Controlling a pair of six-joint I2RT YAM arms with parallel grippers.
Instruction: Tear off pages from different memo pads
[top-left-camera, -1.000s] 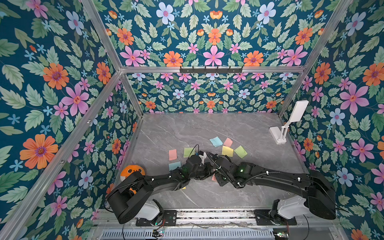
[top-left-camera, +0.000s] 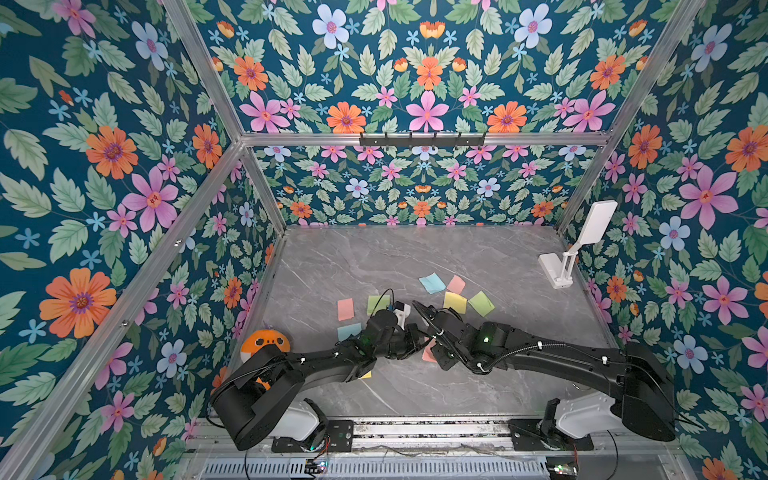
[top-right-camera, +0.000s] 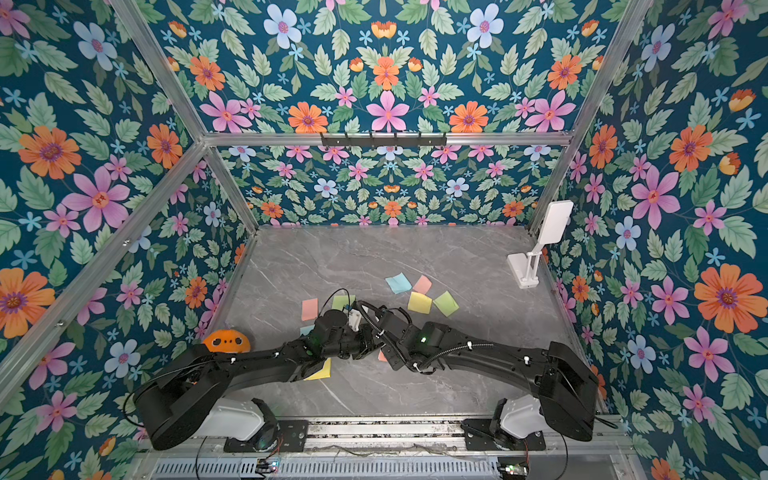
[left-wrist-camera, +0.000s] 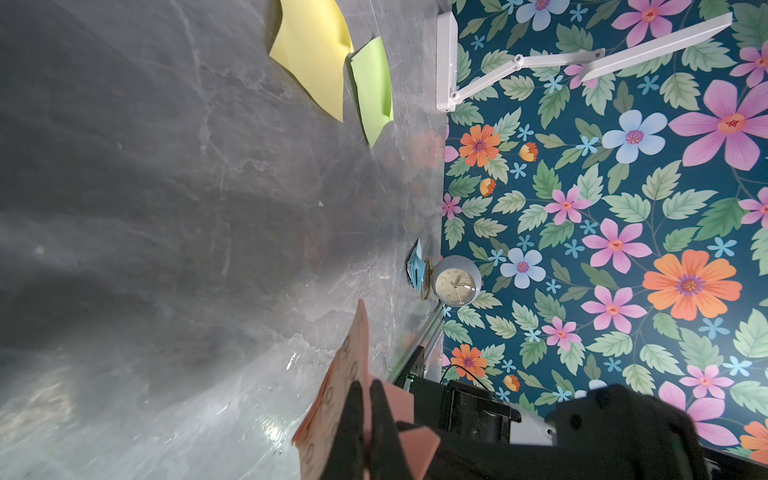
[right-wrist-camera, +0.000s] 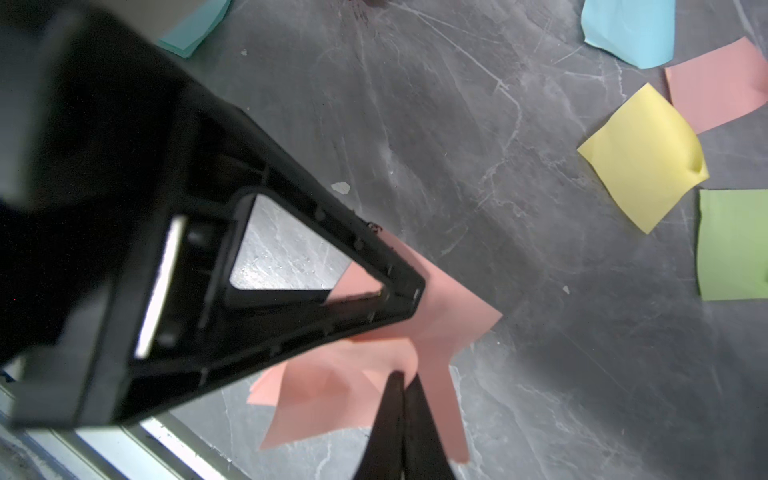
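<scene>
In the right wrist view, creased pink paper (right-wrist-camera: 456, 312) hangs at the tip of my left gripper. The left wrist view has this pink paper (left-wrist-camera: 340, 392) on both sides of my left fingertips, which are shut with a thin pink edge between them. My right gripper is shut, its tips against or just in front of the paper's lower folds; nothing clearly shows between them. From above, both grippers meet over the table's middle and mostly hide the pink paper (top-left-camera: 429, 353). Single yellow (right-wrist-camera: 644, 160), green (right-wrist-camera: 732, 244), pink (right-wrist-camera: 716, 84) and blue (right-wrist-camera: 632, 28) sheets lie apart.
Left of centre lie pink (top-left-camera: 345, 309), green (top-left-camera: 377, 305) and blue (top-left-camera: 349, 331) memo pads; a yellow one (top-right-camera: 320, 370) is partly under the left arm. An orange object (top-left-camera: 264, 342) sits at far left, a white lamp (top-left-camera: 560, 268) at right. The back table is bare.
Both arms have barely moved; the left gripper end has shifted very slightly. The loose sheets and pads stay where they were.
</scene>
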